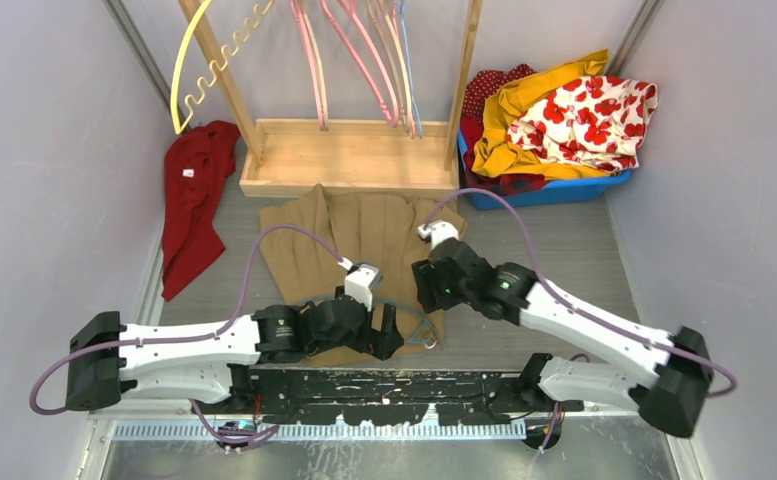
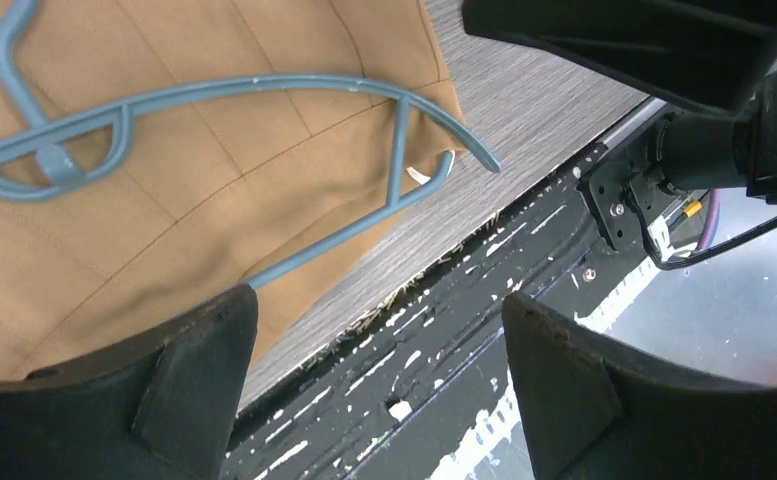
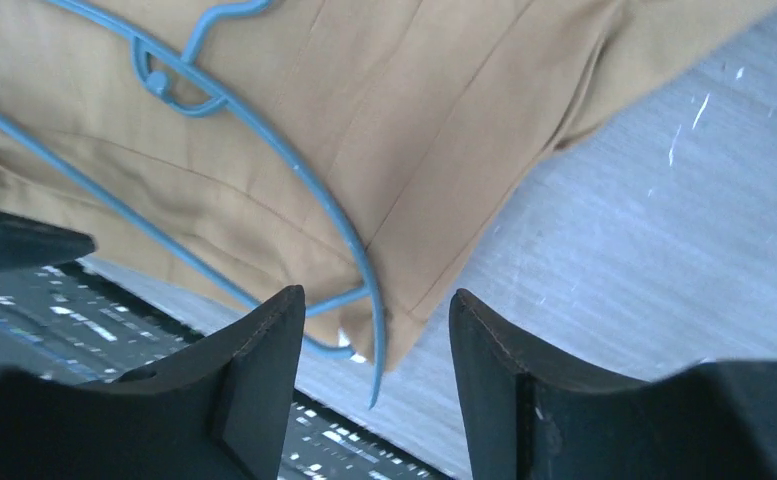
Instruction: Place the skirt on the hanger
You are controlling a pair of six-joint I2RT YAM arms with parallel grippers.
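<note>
Spread on the floor, the tan skirt [image 1: 364,230] has its pleats toward the wooden stand. A blue-grey hanger [image 2: 254,84] lies on the skirt's near end, its right tip reaching past the fabric edge beside a small white tag. My left gripper is open above the near edge of the skirt, nothing between its fingers. In the right wrist view, the hanger's tip [image 3: 376,340] shows beyond my right gripper, whose fingers stand apart and empty. From above, the arms cover much of the hanger.
A wooden stand [image 1: 349,185] with several hangers is at the back. A dark red garment [image 1: 196,200] lies left; a blue bin [image 1: 554,193] of clothes sits at the back right. Bare floor [image 1: 564,250] shows right of the skirt.
</note>
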